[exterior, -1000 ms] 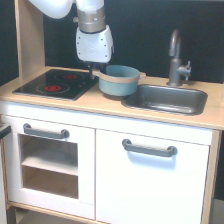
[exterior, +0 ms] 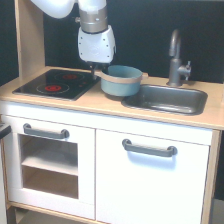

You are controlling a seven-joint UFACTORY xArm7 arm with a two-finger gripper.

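Note:
A grey-blue pot (exterior: 122,82) with light-coloured handles rests on the wooden counter, between the black cooktop (exterior: 56,84) and the sink (exterior: 172,100). From above, the white arm reaches down to the pot's left side. My gripper (exterior: 97,71) is at the pot's left handle, its dark fingers small and partly hidden. Whether they are closed around the handle cannot be made out.
A grey tap (exterior: 176,62) rises behind the sink. Bare counter (exterior: 128,108) runs along the front edge. Below are an open-fronted oven compartment (exterior: 50,165) and a white cabinet door (exterior: 148,185). A wooden post stands at the left.
The pot has shifted slightly right, nearer the sink. My gripper has moved right by about the same small amount, staying at the pot's left side.

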